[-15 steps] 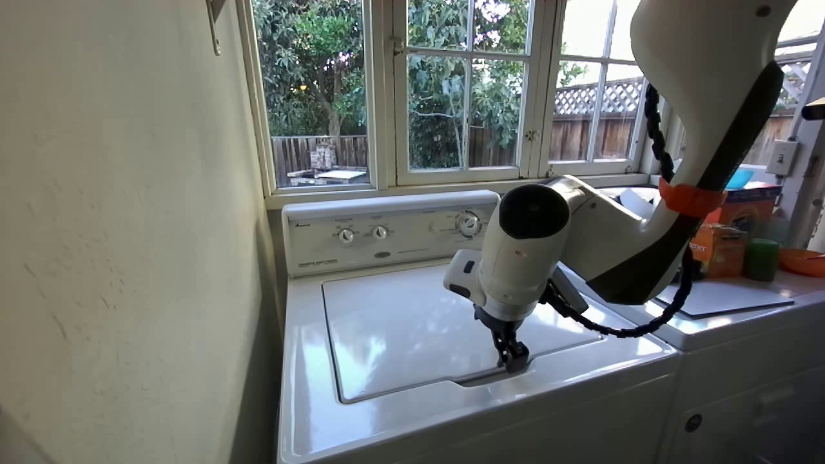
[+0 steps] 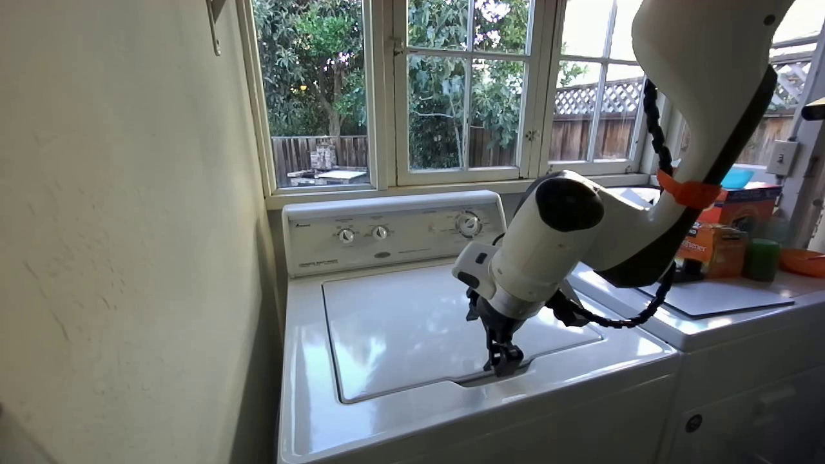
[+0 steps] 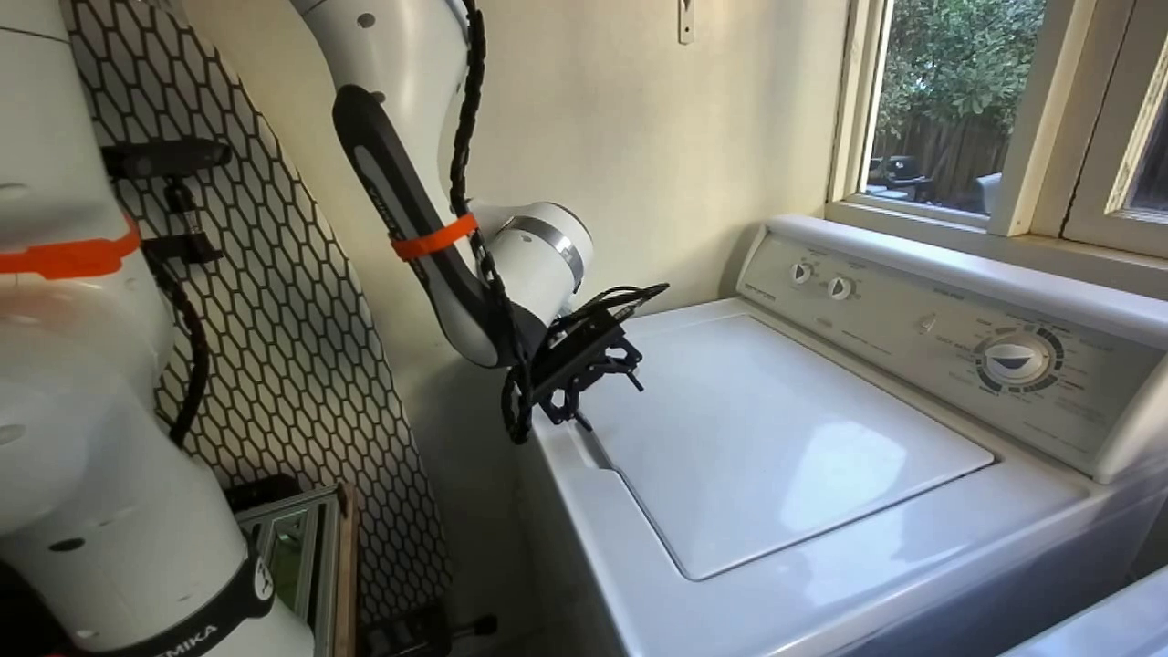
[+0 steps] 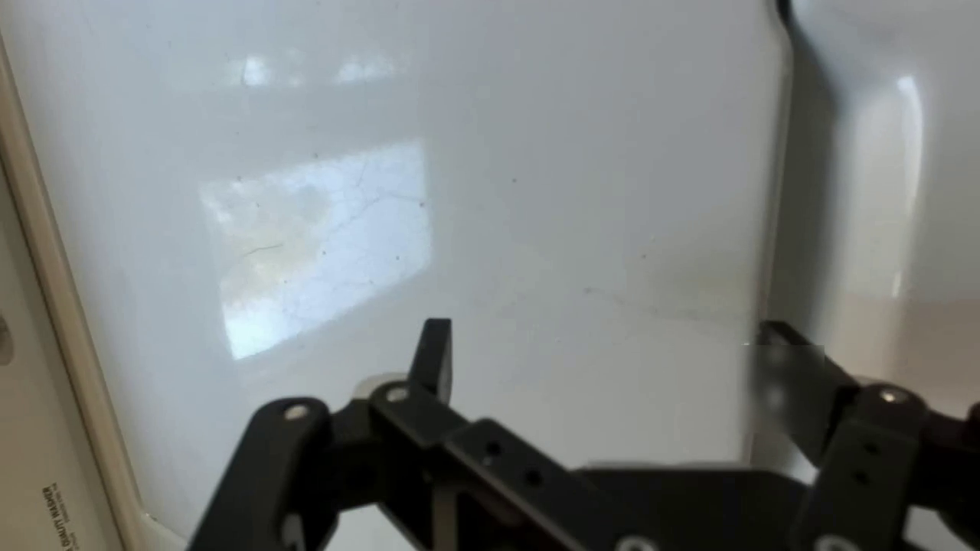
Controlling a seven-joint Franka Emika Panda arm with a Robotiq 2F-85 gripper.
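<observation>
A white top-loading washing machine has its lid point(image 2: 402, 325) lying flat and closed. A shallow recess point(image 2: 495, 376) runs along the middle of the lid's front edge. My gripper point(image 2: 492, 339) points down over that front part, one finger close to the recess. In the wrist view the gripper is open, with only white lid surface seen between its fingers. The right finger point(image 4: 795, 386) overlaps the dark gap at the lid's edge; whether it touches there, I cannot tell. From the other side, the gripper point(image 3: 613, 403) shows above the lid's edge.
Behind the lid rises the control panel point(image 3: 942, 339) with several knobs. A wall point(image 2: 139, 232) bounds the machine on the left. To the right, a second white appliance point(image 2: 719, 325) carries an orange box point(image 2: 713, 251), a green container point(image 2: 762, 260) and other items. The lid is otherwise bare.
The wrist has tilted and swung, its rounded end moving up and to the right in exterior view 1. My fingertips have shifted slightly left, still near the recess. The lid has not moved.
</observation>
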